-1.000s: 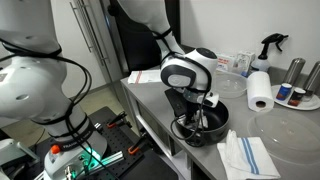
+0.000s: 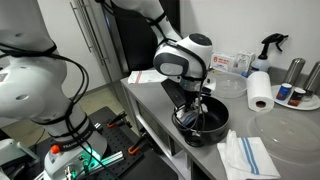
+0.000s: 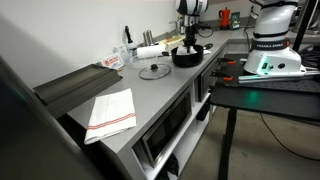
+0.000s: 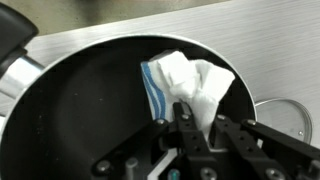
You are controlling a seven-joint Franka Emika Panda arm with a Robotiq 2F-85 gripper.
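Note:
A white cloth with a blue stripe [image 4: 190,82] is bunched up between the gripper's fingers in the wrist view. My gripper is shut on it, over the dark inside of the black pan [image 4: 75,110]. Exterior view 1 has the cloth [image 2: 187,119] hanging within the pan's left side, its lower end close to the pan floor; whether it touches cannot be made out. The fingertips are largely covered by the cloth.
Another white cloth with blue stripes [image 2: 248,157] lies on the counter right of the pan. Clear lids [image 2: 290,133], a paper towel roll [image 2: 259,92] and bottles stand around. A white towel [image 3: 111,115] rests on the near counter in exterior view 2.
The arm and gripper have risen a little over the pan. The cloth has come up with the gripper and shows more clearly now.

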